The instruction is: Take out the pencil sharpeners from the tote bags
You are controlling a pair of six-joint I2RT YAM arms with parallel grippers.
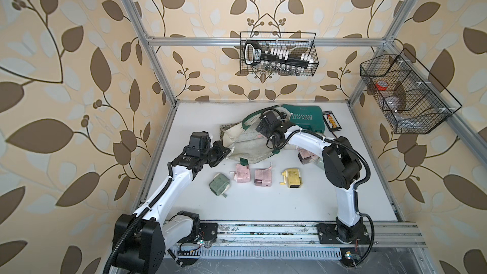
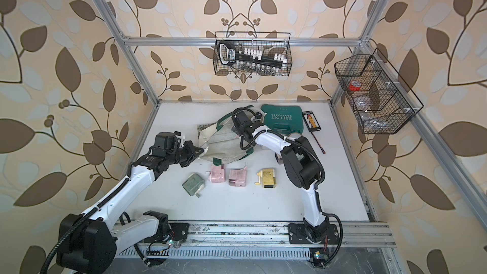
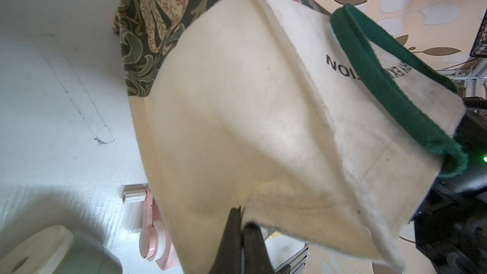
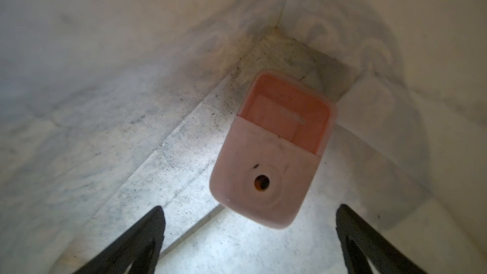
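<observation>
A pink sharpener (image 4: 271, 152) lies inside the pale tote bag (image 1: 248, 144); in the right wrist view my open right gripper is over it, fingers on either side below it, nothing between. My left gripper is shut at the bag's rim, a fold of the cloth at its fingertips. Outside the bag, in front, stand a green sharpener (image 1: 219, 185), two pink ones (image 1: 242, 172), and a yellow one (image 1: 291, 177). More sharpeners are partly hidden under my right arm.
A teal case (image 2: 282, 117) and a pencil box (image 2: 310, 120) lie at the back right. Wire baskets hang on the back (image 2: 252, 55) and right walls. The table's near left and right corners have bare patches.
</observation>
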